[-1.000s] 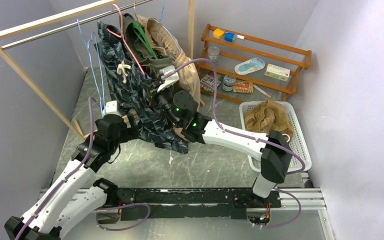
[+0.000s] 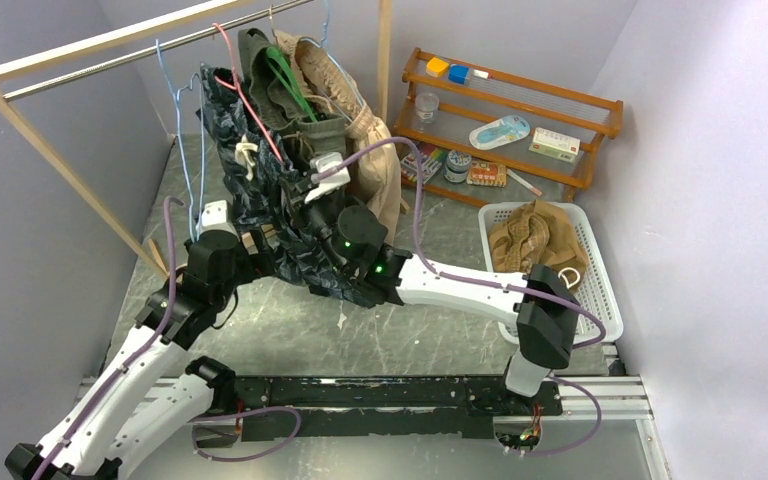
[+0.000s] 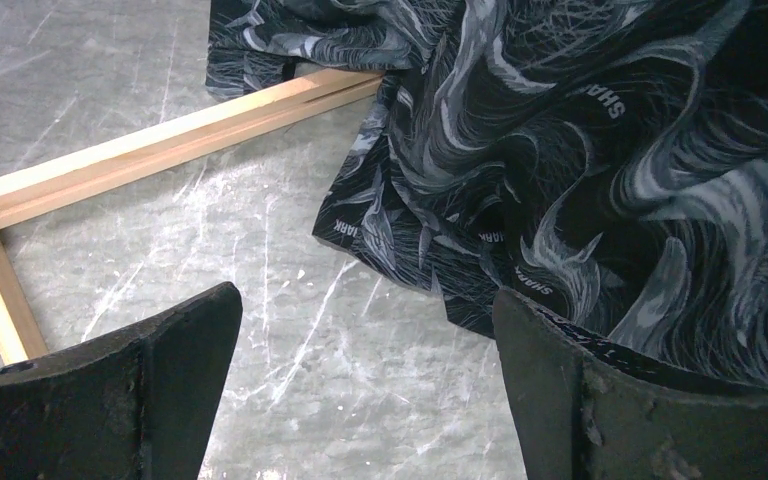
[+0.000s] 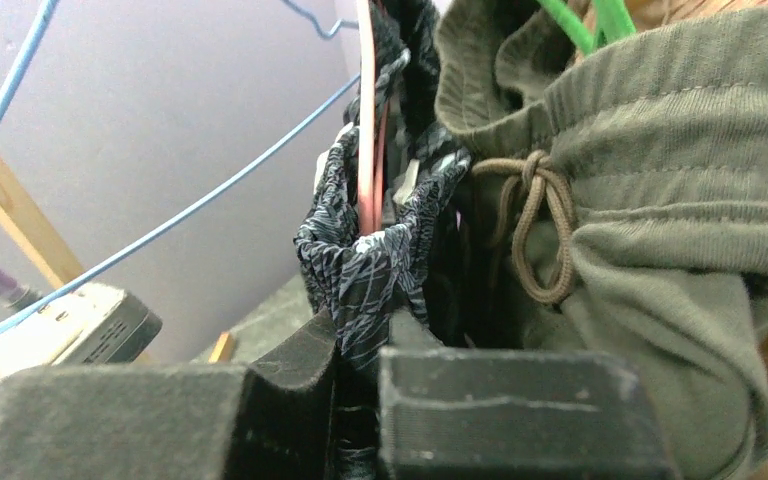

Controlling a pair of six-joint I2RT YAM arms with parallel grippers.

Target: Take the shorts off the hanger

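Observation:
Dark patterned shorts (image 2: 250, 190) hang from a pink hanger (image 2: 247, 95) on the rail. In the right wrist view, my right gripper is shut on a bunched part of the shorts' waist (image 4: 365, 270), with the pink hanger's arm (image 4: 366, 120) rising just above the pinched cloth. My left gripper (image 2: 260, 255) stands open low at the left of the shorts. Its fingers (image 3: 150, 370) are wide apart in the left wrist view, and floor shows between them, with the hem of the shorts' legs (image 3: 560, 200) near the right finger.
Olive shorts (image 2: 305, 115) and tan trousers (image 2: 365, 150) hang close behind. An empty blue hanger dangles near my left arm. A white basket (image 2: 605, 290) with brown cloth stands at the right, below a wooden shelf (image 2: 520, 160). Floor in front is clear.
My right gripper has shifted slightly left and down at the shorts. The pink hanger's top has moved left and its lower end down, while the waist bunches up. The left arm barely moved.

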